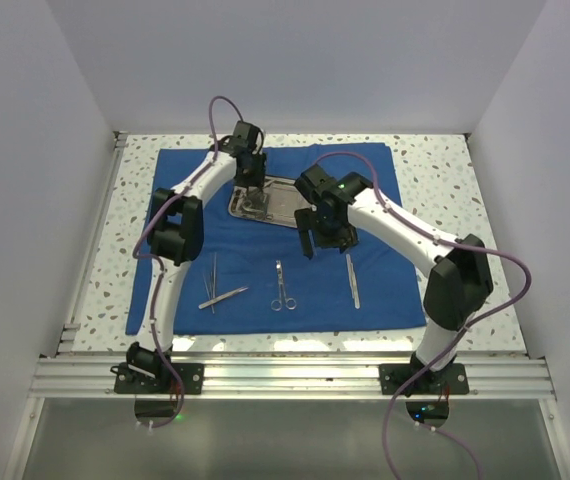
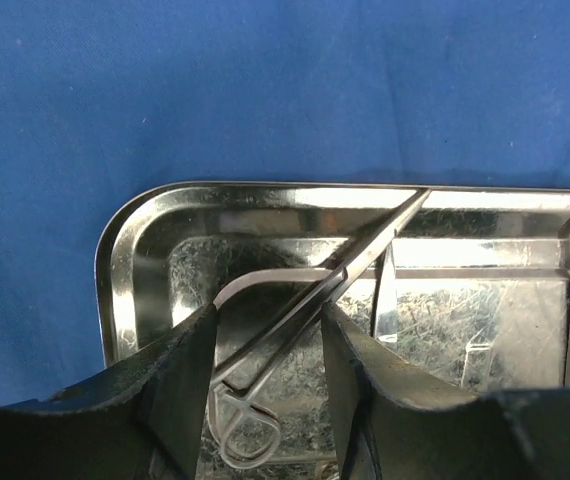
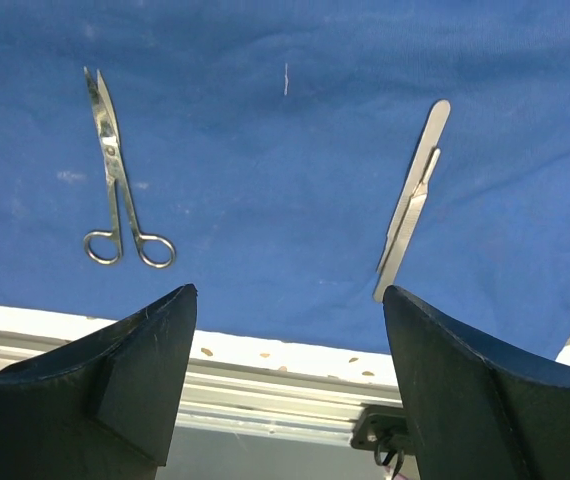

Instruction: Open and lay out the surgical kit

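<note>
A steel tray (image 1: 280,210) sits at the back of the blue cloth (image 1: 225,310). My left gripper is open over its left end, fingertips on either side of a long steel scissor-like ringed tool; more slim instruments lie in the tray. My right gripper is open and empty, above the cloth in front of the tray. Below it, scissors (image 3: 110,150) and a pair of flat handles (image 3: 410,205) lie on the cloth.
Several thin instruments (image 1: 220,295) lie on the front-left cloth. The speckled table (image 1: 455,180) borders the cloth, with walls at the back and sides.
</note>
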